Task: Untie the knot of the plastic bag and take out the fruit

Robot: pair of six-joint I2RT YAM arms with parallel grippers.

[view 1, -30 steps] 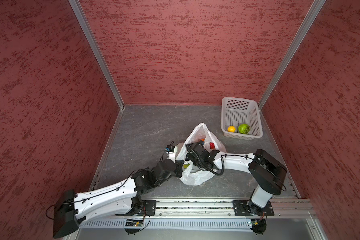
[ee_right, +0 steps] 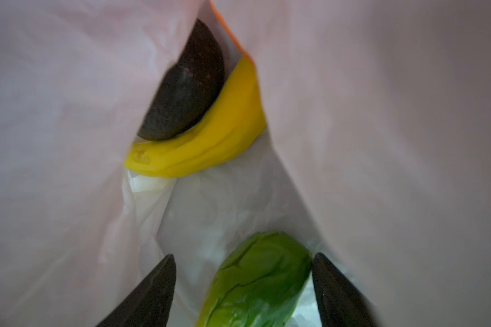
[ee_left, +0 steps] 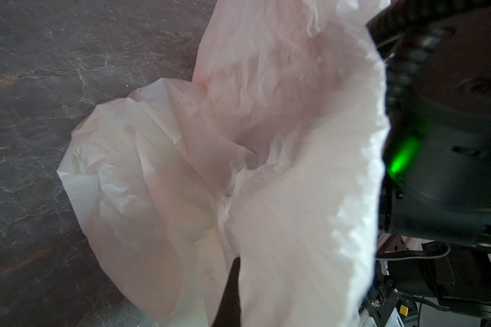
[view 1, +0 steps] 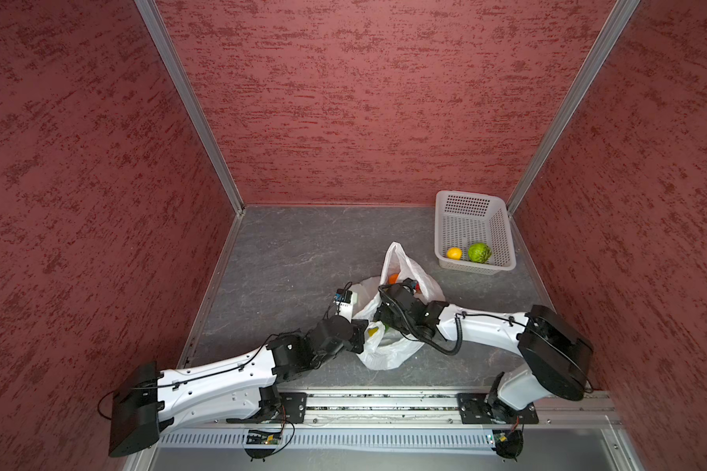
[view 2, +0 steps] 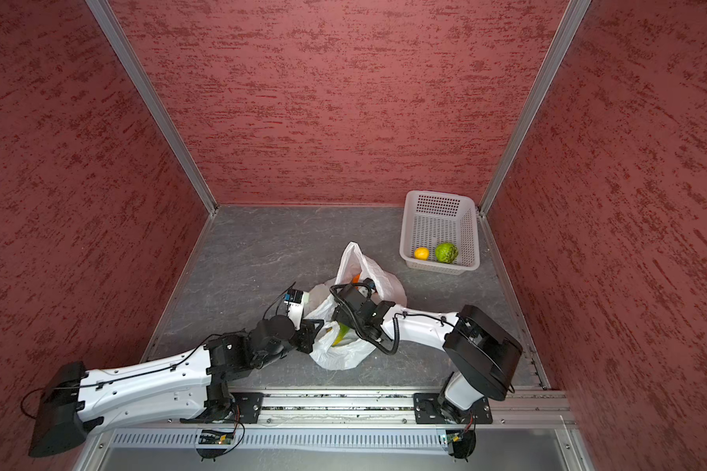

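A white plastic bag (view 1: 392, 355) lies open at the front of the table. My left gripper (view 1: 357, 322) is at its left side; in the left wrist view a dark finger meets the crumpled plastic, and the gripper is shut. My right gripper reaches inside the bag, open, its fingers either side of a green long vegetable (ee_right: 256, 278), not closed on it. Beyond that lie a yellow banana (ee_right: 201, 147) and a dark avocado (ee_right: 182, 92); orange (view 1: 392, 278) shows through the bag's mouth.
A grey basket (view 1: 475, 223) at the back right holds a yellow round fruit (view 1: 453, 252) and a green round one (view 1: 479, 252). The table's back left is clear.
My right gripper and arm have moved rightward within the bag. The left gripper has shifted slightly right, and the bag has shifted a little with them.
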